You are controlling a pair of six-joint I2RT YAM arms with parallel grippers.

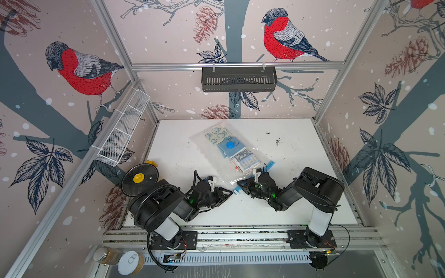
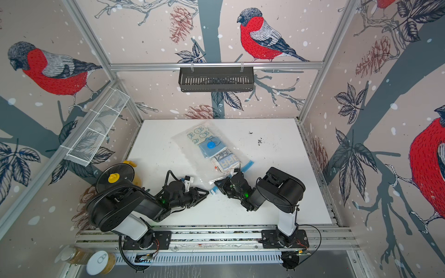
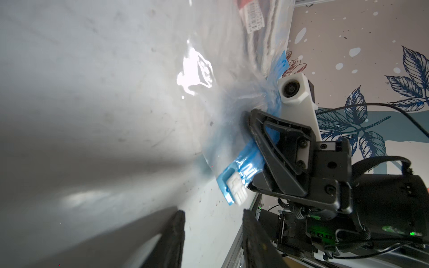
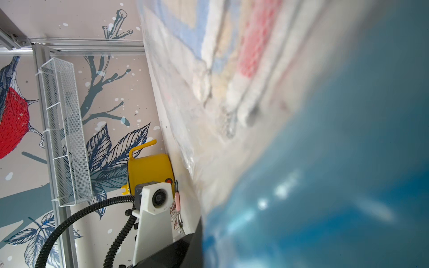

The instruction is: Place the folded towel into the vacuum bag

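The clear vacuum bag (image 1: 215, 162) lies diagonally on the white table with the folded towel (image 1: 245, 159) visible through it, a blue valve (image 1: 230, 144) on top. My right gripper (image 1: 242, 184) is at the bag's blue-edged near end; in the right wrist view the plastic fills much of the frame, hiding whether its fingers hold anything. My left gripper stands open just short of the blue zip end (image 3: 233, 187), nothing between its fingers.
A yellow pot (image 4: 149, 172) with a dark lid sits at the left edge. A white wire rack (image 1: 121, 125) hangs left, a dark basket (image 1: 238, 79) at the back. A few small dark bits lie on the back right of the table.
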